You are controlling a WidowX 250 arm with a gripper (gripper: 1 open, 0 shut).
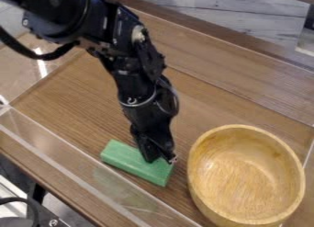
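My black gripper (154,150) reaches down from the upper left, its fingertips low over a flat green block (134,165) lying on the wooden surface near the front edge. The gripper looks shut, and I cannot make out anything between its fingers. Its tips touch or nearly touch the block's top near the right end. Just right of the block and gripper is a large yellow wooden bowl (247,173), empty inside.
The wooden counter (221,74) is clear behind the gripper and bowl. A pale wall (255,15) runs along the back. A clear strip edges the front left, with a dark cable at the bottom left corner.
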